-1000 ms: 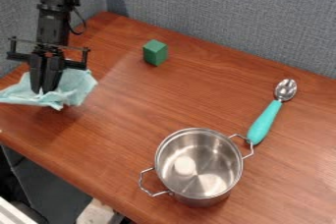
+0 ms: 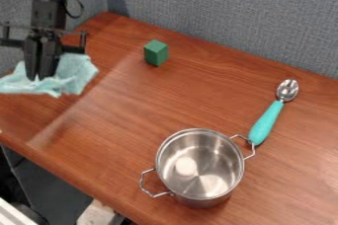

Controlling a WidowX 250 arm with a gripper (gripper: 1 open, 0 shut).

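At the left of the camera view my gripper [image 2: 42, 63] reaches down from above, shut on a pale teal cloth [image 2: 69, 77], which hangs and spreads around the fingertips near the table's left edge. The arm and cloth are slightly blurred, and I cannot tell whether the cloth still touches the table.
A green block [image 2: 156, 52] sits at the back of the wooden table [image 2: 158, 111]. A steel pot [image 2: 218, 165] with two handles stands at the front right, and a spoon with a teal handle [image 2: 266, 121] lies on the right. The middle is clear.
My gripper has moved slightly up and to the left, carrying the cloth with it. The block, pot and spoon stay in place.
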